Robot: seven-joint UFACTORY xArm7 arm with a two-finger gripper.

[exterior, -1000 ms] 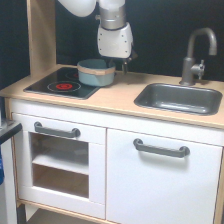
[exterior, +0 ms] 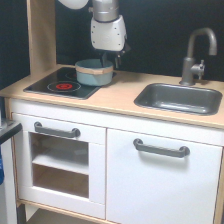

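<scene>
A blue-grey pot (exterior: 95, 75) stands upright at the back right of the black cooktop (exterior: 60, 88). Above and just behind its right side, the white and grey arm reaches down from the top of the camera view. The dark gripper (exterior: 118, 60) is near the pot's right rim. It is small and dim against the black backdrop, so its fingers do not show clearly. Whether it touches the pot or holds any of it cannot be made out.
To the right are an empty sink (exterior: 180, 98) and a tall grey faucet (exterior: 192, 58). Bare wooden counter (exterior: 118, 92) lies between cooktop and sink. Below are a white oven door (exterior: 60, 130) with a window and a shut cabinet door (exterior: 160, 180), both with dark handles.
The arm has shifted slightly up and to the left. The pot sits in nearly the same place, perhaps a touch further left.
</scene>
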